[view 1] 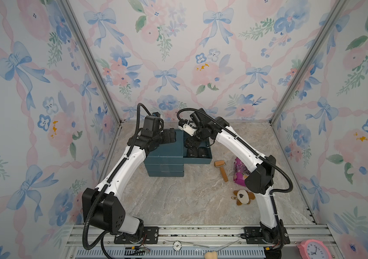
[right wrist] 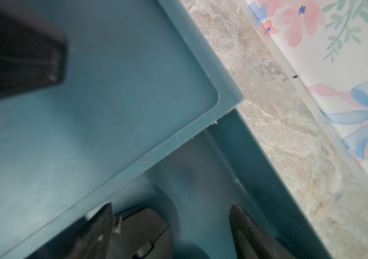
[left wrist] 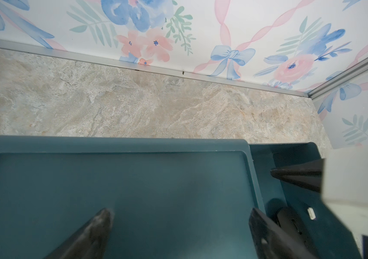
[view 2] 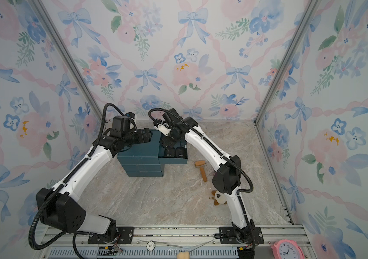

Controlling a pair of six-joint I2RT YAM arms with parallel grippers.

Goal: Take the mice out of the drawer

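The open drawer (view 1: 197,161) of the blue-green cabinet (left wrist: 119,194) holds two black mice, a left mouse (view 1: 191,153) and a right mouse (view 1: 202,152), side by side near its front wall. In the right wrist view, a mouse (right wrist: 149,228) lies below my right gripper, partly behind the left finger. Those fingers stand apart over the drawer; nothing is gripped between them. My left gripper is open above the cabinet top, its fingers blurred and empty. One mouse (left wrist: 293,226) shows past its right finger.
A wooden-handled roller (view 1: 222,170), a purple pack (view 1: 240,171) and a brown-and-white plush toy (view 1: 243,196) lie right of the drawer. Both grippers are close together over the cabinet. The floor in front is clear.
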